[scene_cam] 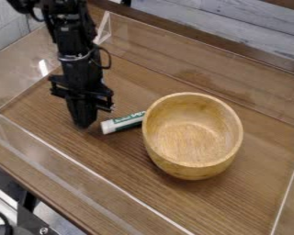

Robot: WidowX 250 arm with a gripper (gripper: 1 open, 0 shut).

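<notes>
The black gripper (84,118) reaches down from the top left to just above the wooden table (103,174), left of a white and green tube (124,123). The tube lies beside a pale yellow oval bowl (193,136). The gripper's fingertips are dark and small in this view; I see nothing clearly held between them.
The bowl fills the middle right of the table. The front and right parts of the table are otherwise bare, as is the back. A raised pale edge runs along the left, with dark cables at the bottom left.
</notes>
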